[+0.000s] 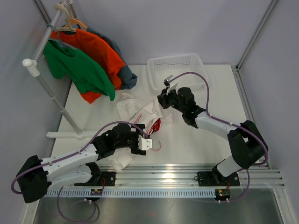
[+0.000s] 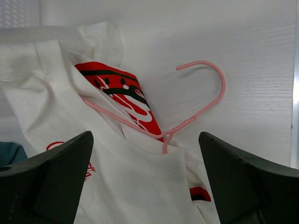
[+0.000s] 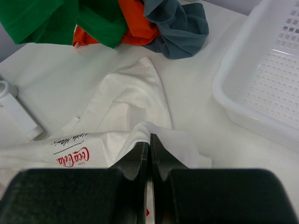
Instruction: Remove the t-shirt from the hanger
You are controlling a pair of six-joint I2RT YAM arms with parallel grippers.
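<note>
A white t-shirt (image 1: 134, 107) with red Coca-Cola print lies crumpled on the table. A pink wire hanger (image 2: 212, 100) lies partly inside it, its hook out on the bare table. My left gripper (image 1: 142, 140) hangs open over the shirt near the hanger, nothing between its fingers. My right gripper (image 1: 163, 100) is shut on a raised fold of the white t-shirt (image 3: 140, 130) at its upper right part.
A white basket (image 1: 175, 60) stands at the back. A rail (image 1: 46, 37) on the left carries green, orange and blue-grey garments. The table's right side (image 1: 224, 98) is clear.
</note>
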